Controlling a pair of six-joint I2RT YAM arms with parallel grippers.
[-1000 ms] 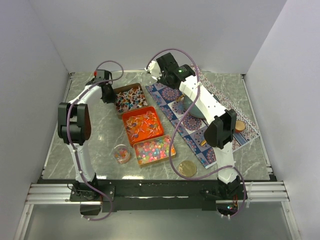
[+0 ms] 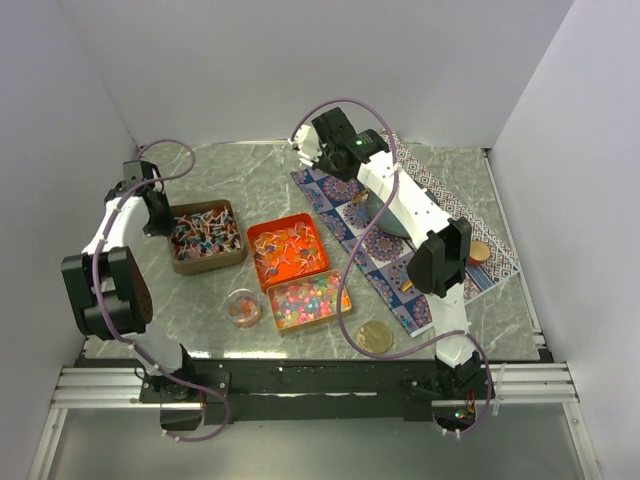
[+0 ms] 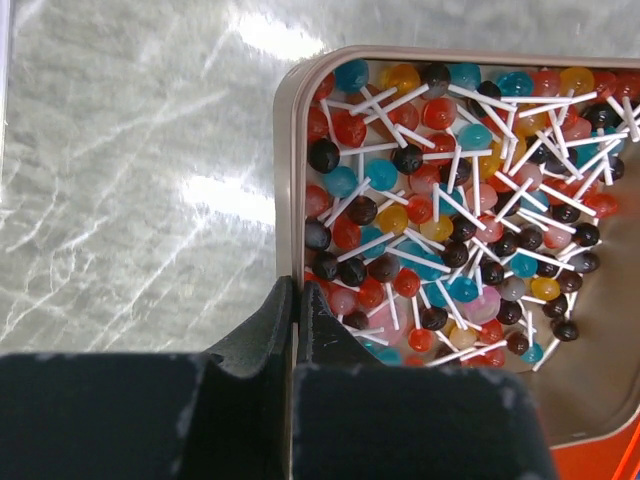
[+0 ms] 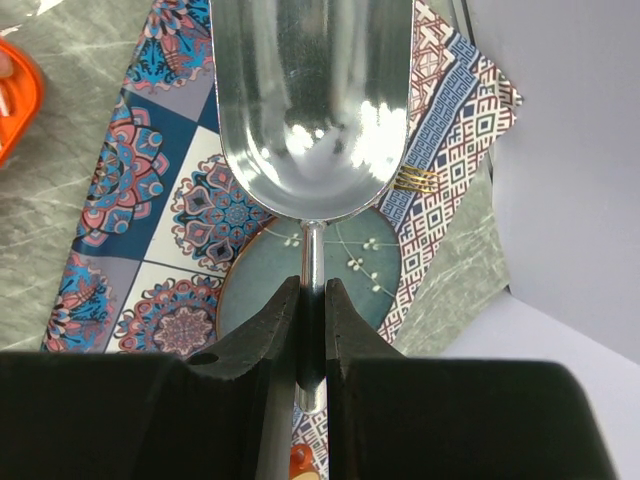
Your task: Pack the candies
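Note:
The tan tray full of small lollipops lies at the left of the table, left of the orange tray. My left gripper is shut on the tan tray's left wall, one finger outside and one inside. In the right wrist view, my right gripper is shut on the handle of a metal scoop, whose bowl is empty. That scoop hangs over the patterned cloth. A third tray of bright candies sits in front of the orange one, which holds lollipops. A clear round jar stands to the left of it.
A patterned cloth covers the right of the table, with a grey-green plate and a gold fork on it. A round gold lid lies near the front edge. Grey marble around the jar is bare.
My left gripper has dragged the tan tray leftward and toward the front, opening a gap from the orange tray. The right arm has shifted only slightly, still with the scoop.

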